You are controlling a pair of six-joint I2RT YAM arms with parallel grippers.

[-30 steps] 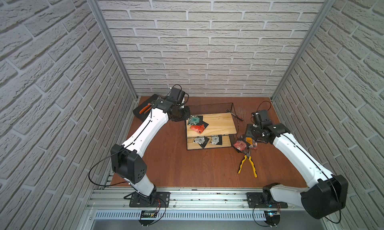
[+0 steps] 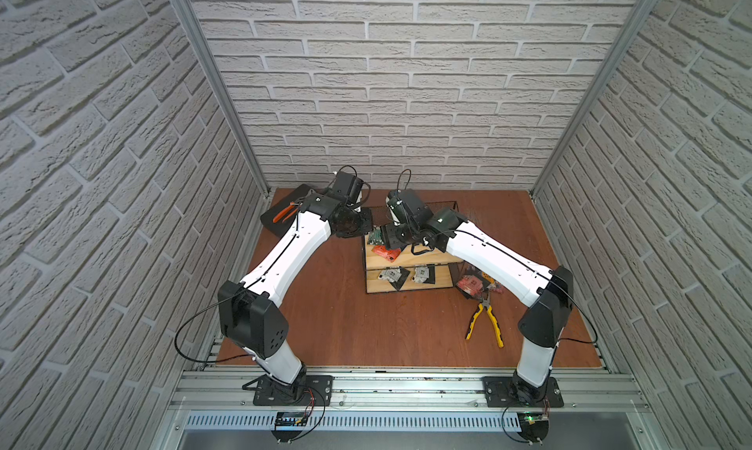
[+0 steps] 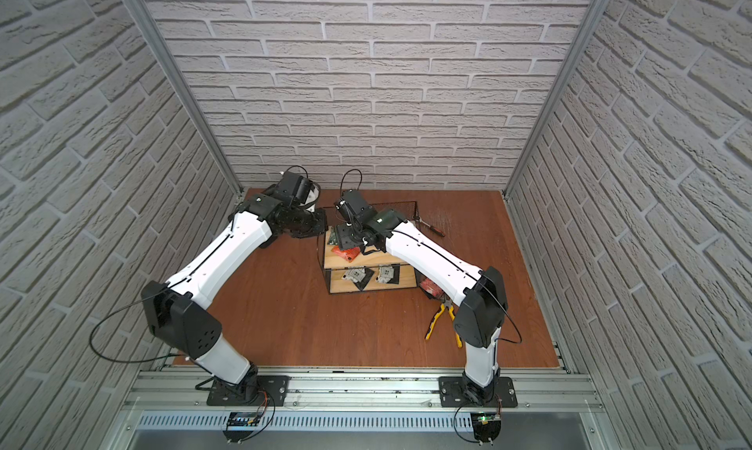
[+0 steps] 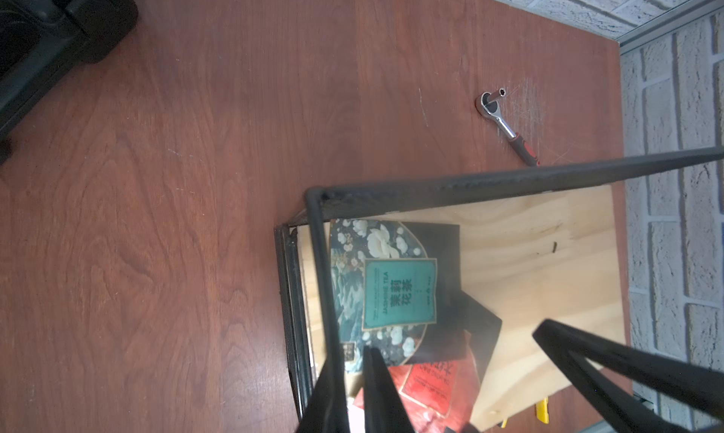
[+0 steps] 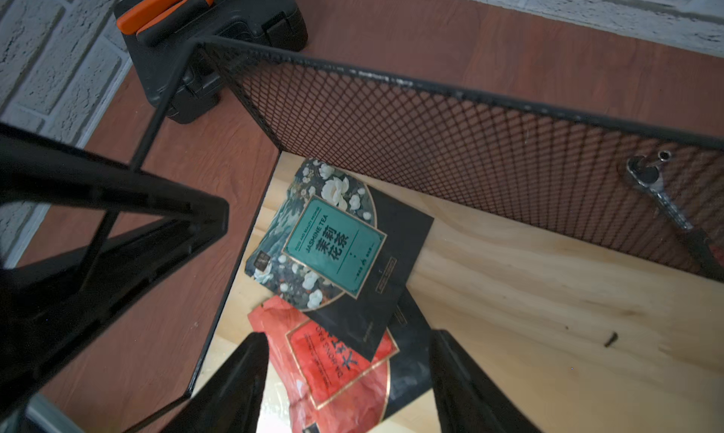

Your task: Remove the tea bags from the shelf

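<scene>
On the upper wooden board of the black mesh shelf (image 4: 565, 237), a jasmine tea bag (image 5: 335, 244) with a green label partly overlaps a red tea bag (image 5: 324, 357). My right gripper is open above these two, its fingers (image 5: 245, 372) apart on either side of the red bag's area, with nothing between them. A grey tea bag (image 2: 391, 275) and a second grey tea bag (image 2: 423, 274) lie on the lower board. Left of the shelf's upper left side, my left gripper hangs shut, with no bag visible in it.
Removed-looking red bags (image 2: 470, 284) lie on the table right of the shelf, beside yellow pliers (image 2: 485, 320). A ratchet (image 5: 663, 195) lies behind the mesh. A black case (image 5: 218, 41) sits back left. Front table is clear except for the yellow pliers at the right.
My right arm has swung left from above the bags on the right table to above the upper board's left end. The left arm and shelf bags have not visibly moved.
</scene>
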